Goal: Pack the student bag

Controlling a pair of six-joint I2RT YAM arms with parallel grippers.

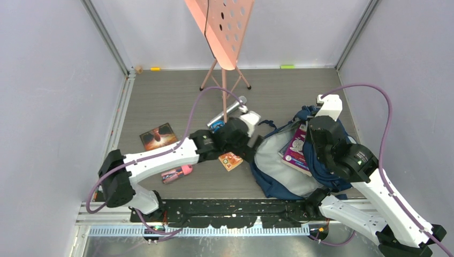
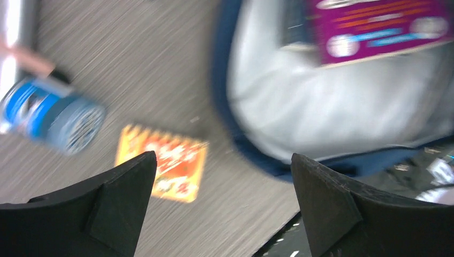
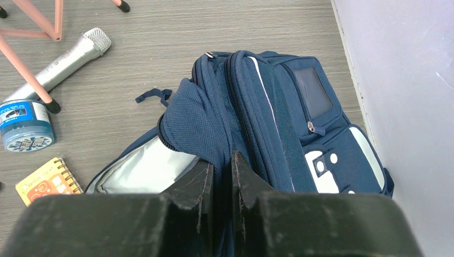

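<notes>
The dark blue bag (image 3: 332, 144) lies on the right side of the floor, its pale inner lining (image 1: 273, 160) exposed. My right gripper is shut on the bag's blue fabric, lifting its edge. Inside rests a purple book (image 1: 295, 152), with a darker item partly under it. My left gripper stands open and empty, above the floor just left of the bag. Below it in the left wrist view lies a small orange spiral notebook (image 2: 168, 160). A blue-lidded jar (image 2: 53, 115) sits farther left, beside a silver microphone (image 3: 67, 64).
A dark-covered book (image 1: 158, 137) and a pink-and-dark pencil case or similar item (image 1: 176, 173) lie on the left. The pink tripod stand (image 1: 225, 91) rises at the back, one leg near the jar. Floor at the back left is clear.
</notes>
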